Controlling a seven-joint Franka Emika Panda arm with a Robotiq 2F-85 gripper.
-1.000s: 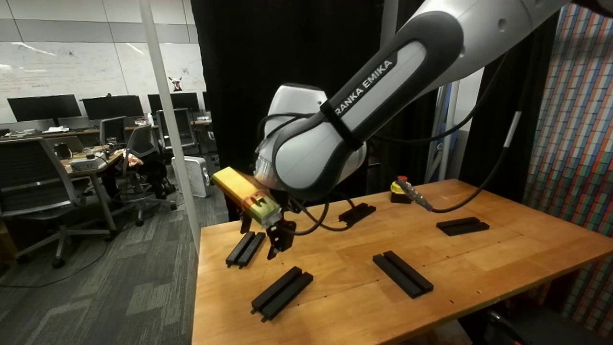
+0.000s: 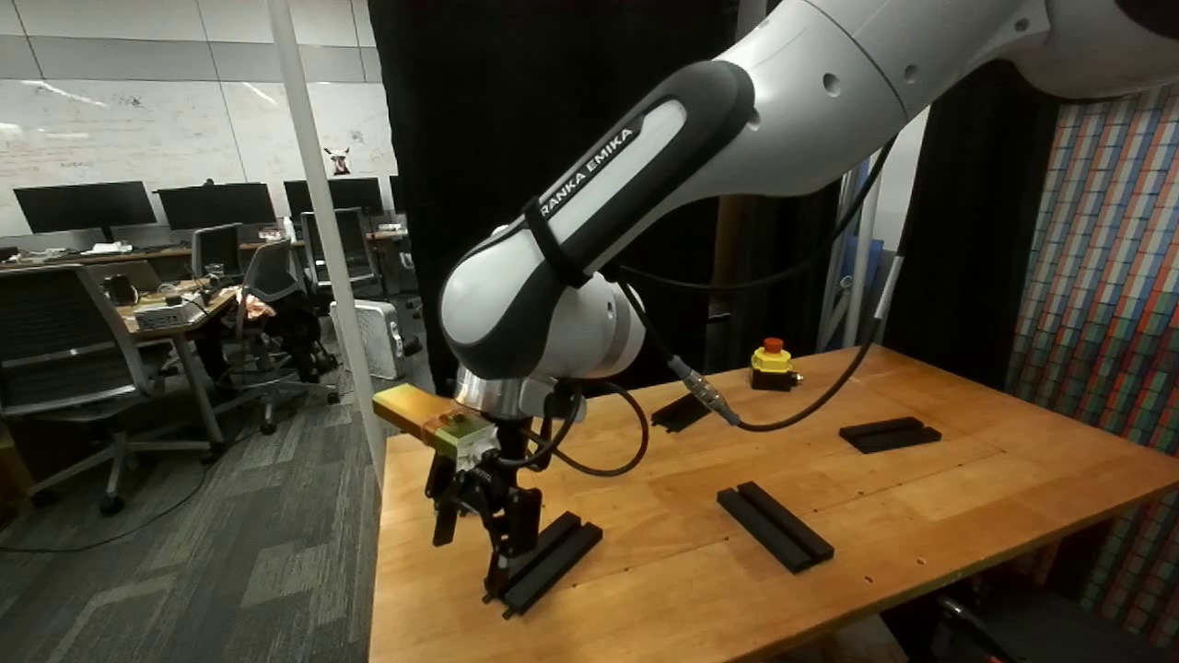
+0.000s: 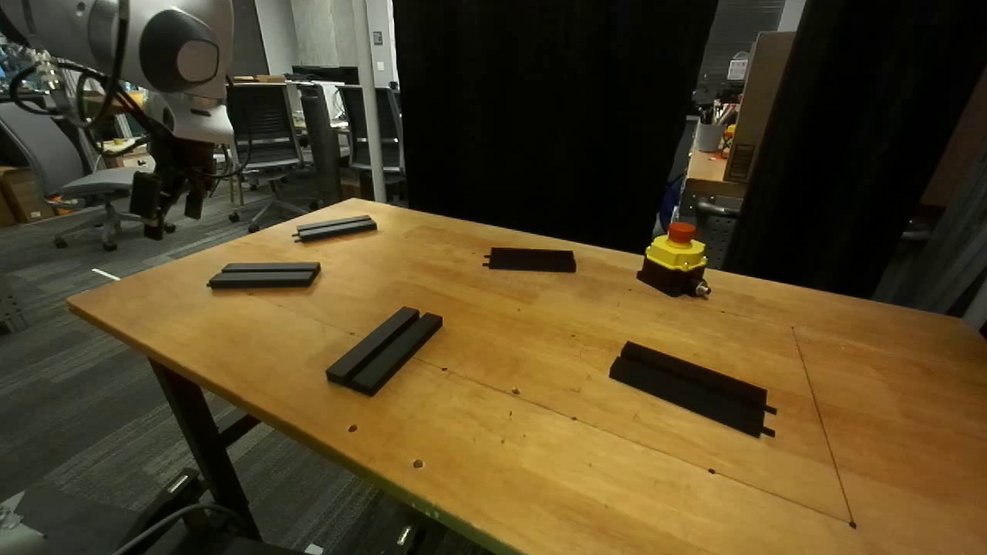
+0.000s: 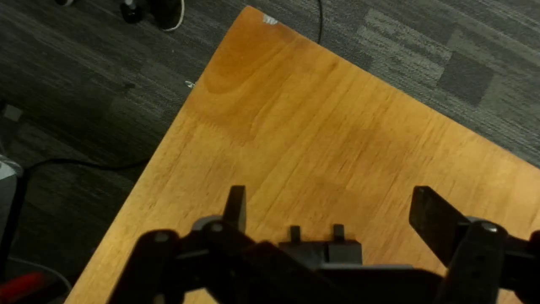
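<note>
My gripper stands open, pointing down near the left end of the table. In exterior view 1 it overlaps the near-left black grooved piece; in exterior view 2 the gripper hangs higher than that piece. The wrist view has the gripper with its fingers wide apart and nothing held. Low between them shows the end of a black piece with two short pegs; the rest is hidden by the gripper. Another black piece at the far-left corner is hidden behind the gripper in exterior view 1.
More black grooved pieces lie apart: one mid-table, one at the right, one at the back. A yellow emergency stop with a red button stands at the back. Bare wooden table reaches to the corner.
The arm has come down and to the left in exterior view 1. My gripper has turned more upright and now covers the far-left piece there. The black pieces that still show have not moved.
</note>
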